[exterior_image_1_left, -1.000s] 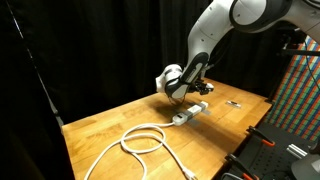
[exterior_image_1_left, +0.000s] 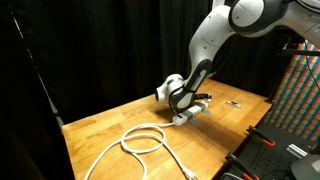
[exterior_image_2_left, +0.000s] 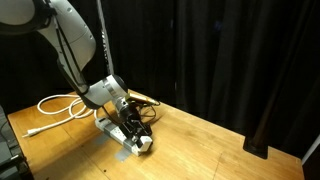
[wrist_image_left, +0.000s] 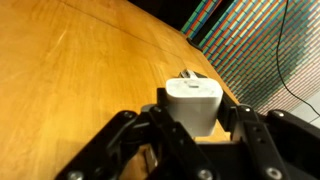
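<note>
A small white object (wrist_image_left: 193, 103) with a pale front face sits between the fingers in the wrist view. My gripper is shut on it. Exterior view 2 has the white object (exterior_image_2_left: 142, 143) low over the wooden table at the tips of the black gripper (exterior_image_2_left: 138, 134); whether it touches the tabletop I cannot tell. A white power strip (exterior_image_1_left: 188, 115) lies close by, partly behind the arm in exterior view 2. The fingers hide much of the object's sides.
A looped white cord (exterior_image_1_left: 128, 140) runs from the strip across the table's left part. Small metallic items (exterior_image_1_left: 233, 103) lie at the right. The table (exterior_image_2_left: 220, 160) is bare on the right of exterior view 2, with a dark curtain behind.
Over the last second my gripper has come lower and nearer to the power strip in exterior view 1. The strip and cord stay where they were.
</note>
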